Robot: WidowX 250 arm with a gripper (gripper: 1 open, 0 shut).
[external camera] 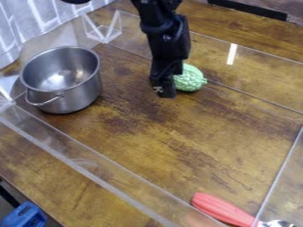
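My black gripper (164, 82) hangs from the top centre, just left of a pale green knobbly object (189, 78), which looks like a toy vegetable and is partly hidden behind it. Whether the fingers are open or shut, or touch the green object, I cannot tell. A steel pot (62, 80) with a wire handle sits on the wooden table (154, 142) at the left.
A red-handled utensil (225, 209) with a metal head lies at the lower right. A blue object (27, 216) is at the lower left corner. Clear plastic strips border the table. The middle and right of the wood are otherwise clear.
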